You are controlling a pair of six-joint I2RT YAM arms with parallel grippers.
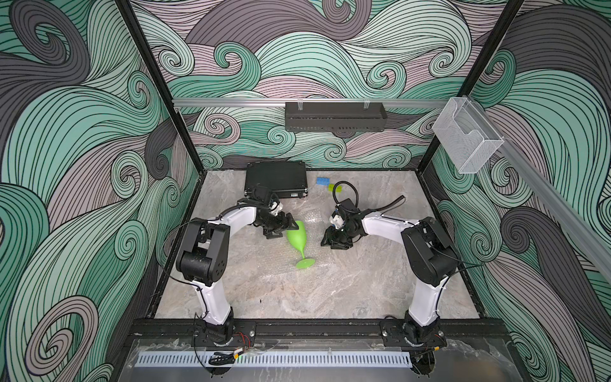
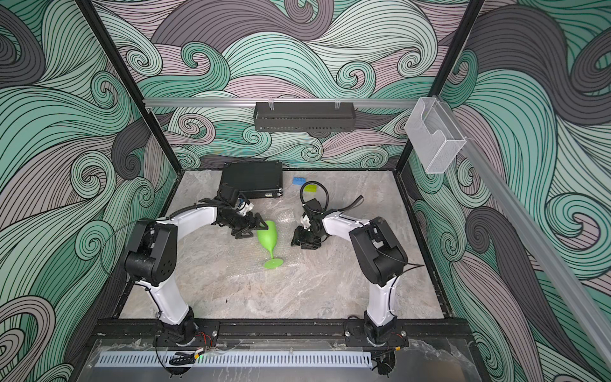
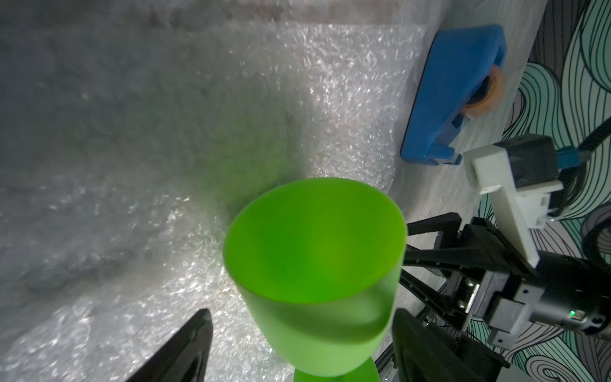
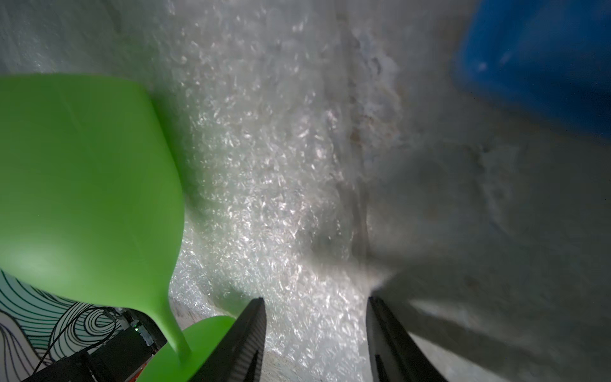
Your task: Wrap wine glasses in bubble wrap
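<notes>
A green wine glass [image 1: 296,236] lies on its side on a clear sheet of bubble wrap [image 3: 347,108], its foot toward the front of the table. Its open mouth faces the camera in the left wrist view. My left gripper is open at the bowl's rim end, one finger showing on each side of the glass. To the right of the glass stands my right gripper, open, with only bubble wrap visible beneath its fingertips. A blue tape dispenser [image 3: 452,92] sits beyond the wrap's edge; the right arm hides it in the top views.
A black case [image 1: 275,178] is at the back left. Blue and yellow-green sponges [image 1: 322,180] lie at the back middle. A dark bin [image 1: 335,116] and a white mesh holder [image 1: 466,135] hang from rails. The front of the table is clear.
</notes>
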